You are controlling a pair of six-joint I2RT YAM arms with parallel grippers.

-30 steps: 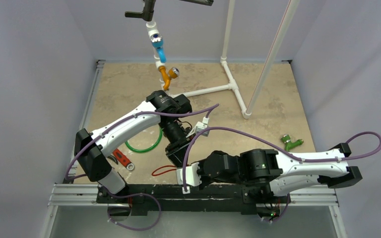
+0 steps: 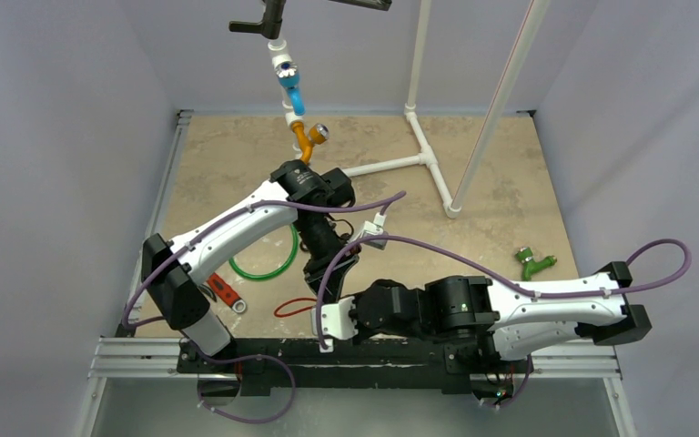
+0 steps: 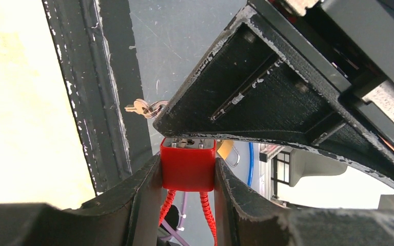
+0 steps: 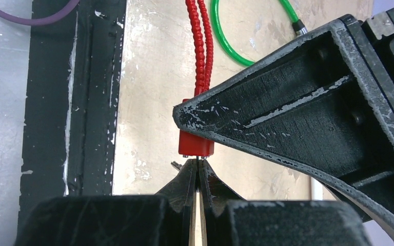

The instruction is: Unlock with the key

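Observation:
The red lock body (image 3: 188, 177) sits in my left gripper, one finger against each side. Its red cable (image 4: 199, 46) leads away from the far end, and shows as a loop (image 2: 293, 308) in the top view. My right gripper is shut at the lock's metal-studded end, with a thin metal key shaft (image 4: 197, 157) showing between its tips and the lock. How deep the key sits cannot be told. Other small keys (image 3: 142, 108) on a ring stick out beside the left finger. In the top view the arms hide the lock.
A green cable lock (image 2: 264, 276) and a red-handled tool (image 2: 226, 293) lie at the left. White pipes (image 2: 387, 166) stand behind, and a green valve (image 2: 534, 263) rests at the right. Both arms are close together near the table's front edge.
My right gripper has shifted left in the top view, and its cable with it. The left arm and the red loop have moved only slightly.

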